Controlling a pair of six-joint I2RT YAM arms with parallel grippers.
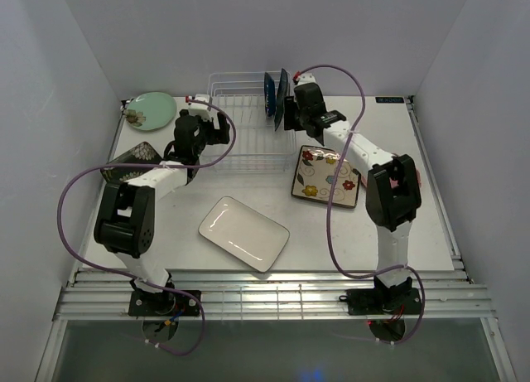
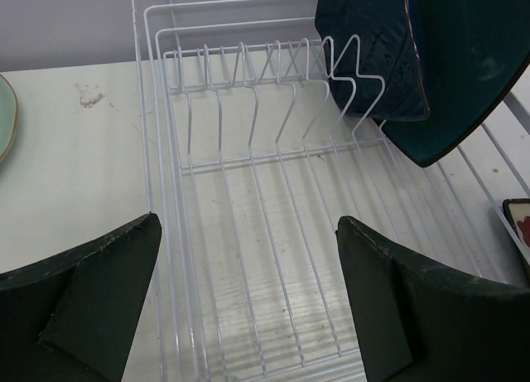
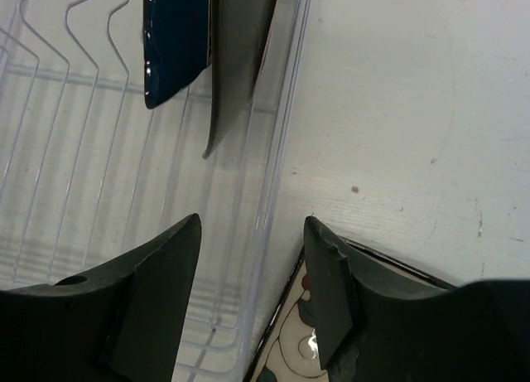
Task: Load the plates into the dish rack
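A white wire dish rack (image 1: 248, 158) holds two dark plates upright at its right end, a blue one (image 3: 174, 42) and a dark grey-green one (image 3: 236, 67). My left gripper stands open over the rack's left part, empty. My right gripper is parted over the rack's right rail, just beside the dark plates, with nothing visible between its fingers. Loose plates lie around: a green plate (image 1: 149, 110), a dark patterned plate (image 1: 128, 158), a cream rectangular plate (image 1: 243, 233), and a flowered square plate (image 1: 325, 175) below my right gripper.
A reddish plate (image 1: 412, 179) lies at the right, partly behind the right arm. The bare table shows at back right (image 1: 381, 125) and at front left. Walls bound the back and both sides.
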